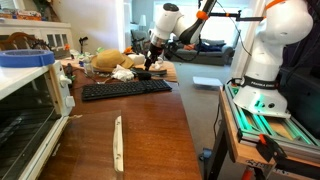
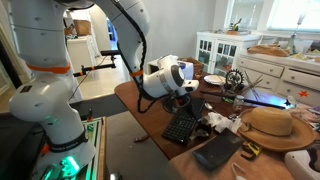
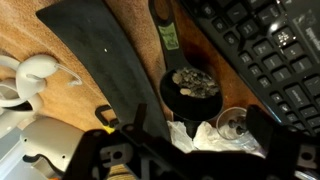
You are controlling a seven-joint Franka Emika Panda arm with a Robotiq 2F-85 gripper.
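My gripper is open above the cluttered table in the wrist view, nothing held between its fingers. Below it lies a black spoon-like scoop (image 3: 170,38) whose round bowl holds small brown-grey pieces (image 3: 194,82). A clear round cup (image 3: 232,122) sits near the bowl, beside crumpled white material (image 3: 205,138). The black keyboard (image 3: 270,58) runs along the right of that view. On the left lies a long dark flat object (image 3: 105,58). From exterior view 1, the gripper (image 1: 152,60) hangs past the keyboard (image 1: 125,88); its fingertips are too small to make out there.
A tan hat (image 2: 270,128) and a dark flat object (image 2: 218,150) lie on the table near the keyboard (image 2: 180,127). In exterior view 1, a pale strip (image 1: 118,145) rests on the bare near tabletop. A roll of blue tape lies at left.
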